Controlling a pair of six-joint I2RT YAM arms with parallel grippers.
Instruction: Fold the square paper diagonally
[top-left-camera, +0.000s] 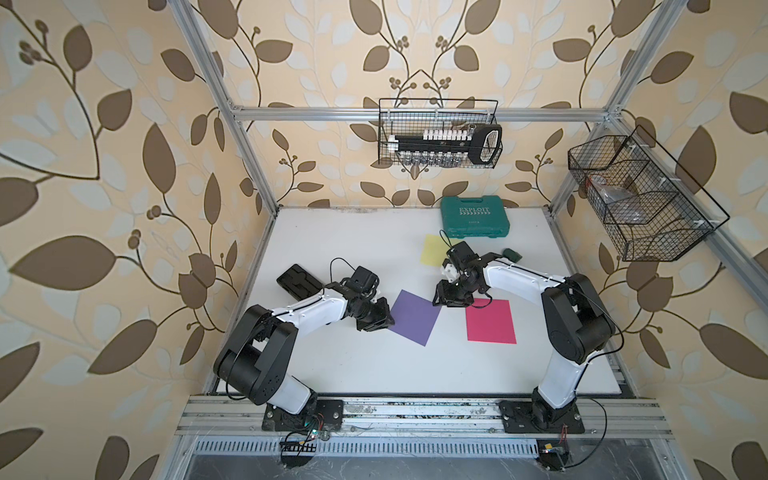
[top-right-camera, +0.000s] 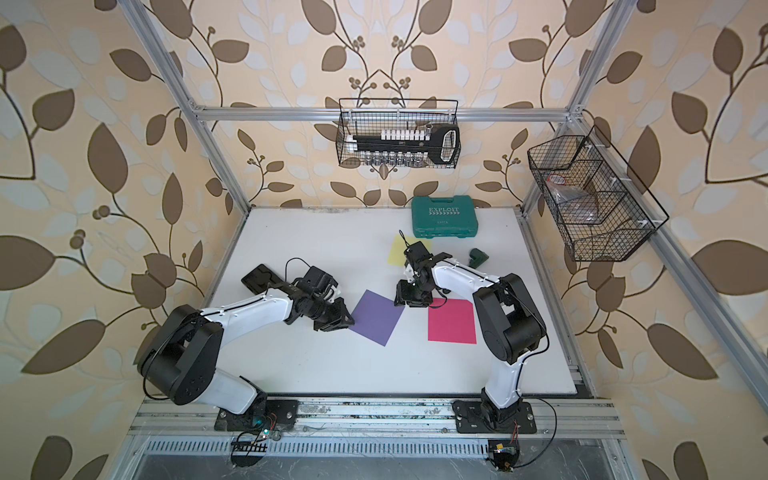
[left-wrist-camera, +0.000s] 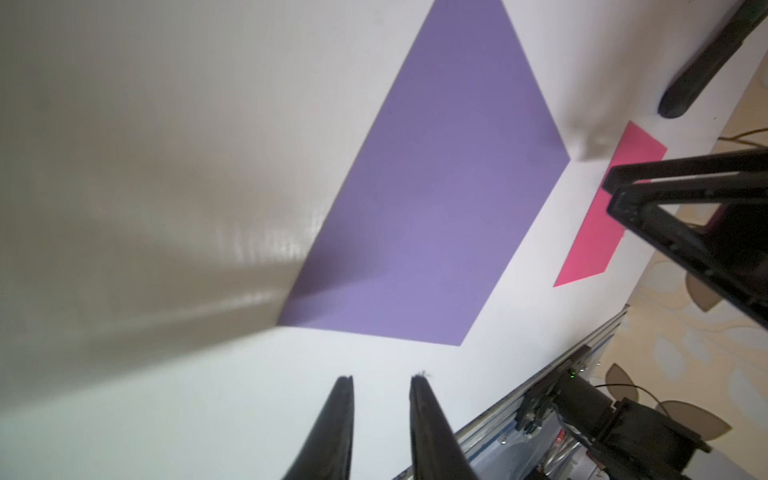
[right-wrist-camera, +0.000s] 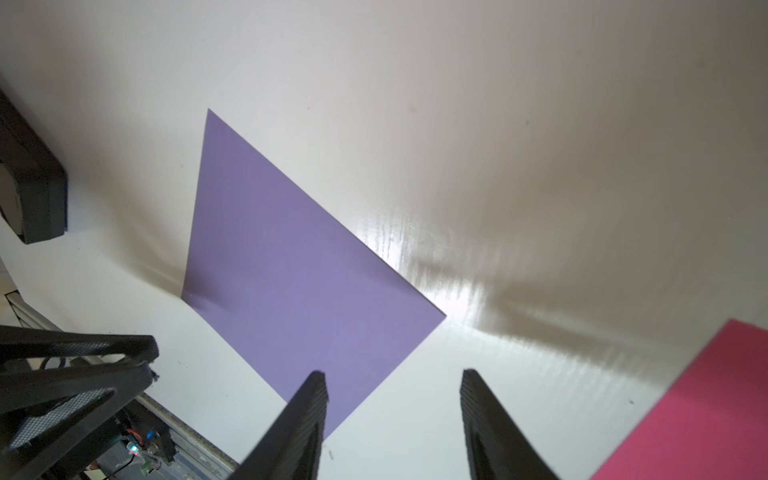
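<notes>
The purple square paper (top-left-camera: 412, 318) lies flat on the white table between my grippers, one corner lifting faintly at most. My left gripper is at its left corner in the top views; in the left wrist view its fingers stand part open, nothing between them. My right gripper hangs over the paper's right side, fingers apart with nothing held; the purple sheet (right-wrist-camera: 296, 288) lies ahead of it.
A red sheet (top-left-camera: 489, 326) lies to the right, a yellow sheet (top-left-camera: 432, 249) behind my right gripper. A green case (top-left-camera: 473, 217) sits at the back, a black object (top-left-camera: 297, 281) at left. The front table middle is clear.
</notes>
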